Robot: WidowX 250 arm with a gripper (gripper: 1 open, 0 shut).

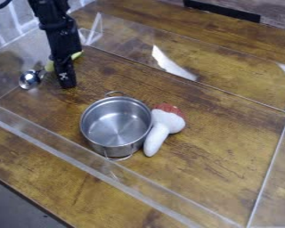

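Note:
The black gripper (65,78) is low at the left side of the wooden table, its fingers too dark and small to show whether they are open. Just left of it lies a shiny steel ladle or spoon (31,79), and a pale yellow-green item (74,56) is partly hidden behind the gripper. A steel pot (117,126) stands near the middle, with a white mushroom-like toy (160,134) with a red patch beside its right side.
Clear acrylic walls (272,173) border the work area on the wooden table (210,160). The far right of the area is free.

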